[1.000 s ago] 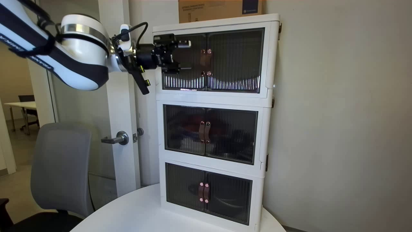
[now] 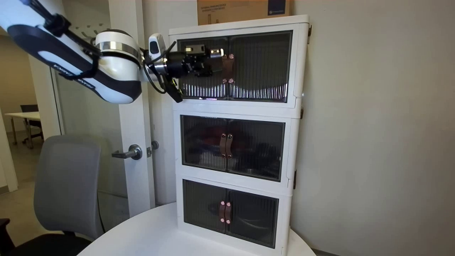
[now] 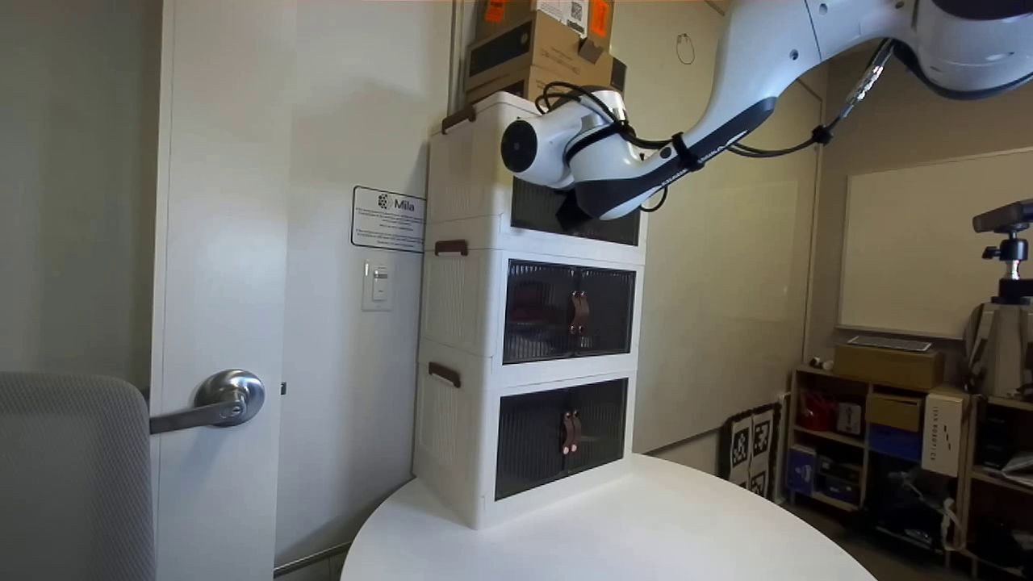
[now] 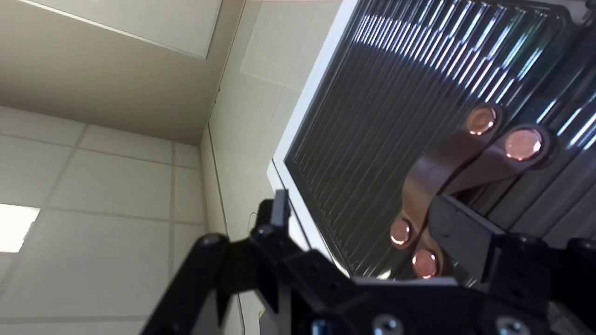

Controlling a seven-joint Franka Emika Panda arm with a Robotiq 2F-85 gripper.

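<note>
The top compartment of the white cabinet has two dark ribbed doors, both closed. Paired brown straps with copper rivets serve as its handles. In front of the left door, close to those handles, is my gripper, tilted. In the wrist view the gripper has its fingers apart. One finger overlaps the nearer strap; whether it touches is hard to tell. The other strap shows between the fingers. In exterior view 2 the arm hides the gripper.
Closed middle doors and bottom doors lie below. Cardboard boxes sit on the cabinet top. A round white table carries the cabinet. A grey chair and a room door stand to the left.
My gripper has moved right, towards the top handles, and has rolled about its axis. The arm's wrist has come forward and slightly down. The cabinet doors look unchanged.
</note>
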